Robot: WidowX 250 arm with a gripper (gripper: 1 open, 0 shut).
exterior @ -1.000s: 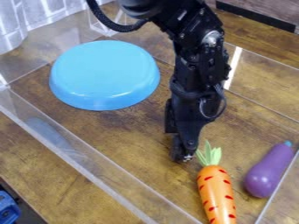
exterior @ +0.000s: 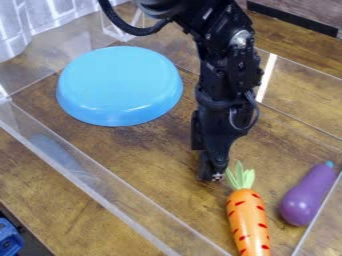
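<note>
My black gripper (exterior: 214, 165) reaches down from the top of the view to the wooden surface at the centre, its tip just left of the green top of an orange toy carrot (exterior: 247, 220). I cannot tell whether its fingers are open or shut, as they are dark and close together. A purple toy eggplant (exterior: 306, 194) lies at the right of the carrot, and a blue round dish (exterior: 119, 82) sits up and left of the gripper.
Clear plastic walls edge the wooden surface (exterior: 120, 170) on the left and right. A blue object (exterior: 7, 240) is outside the wall at lower left. The middle left is free.
</note>
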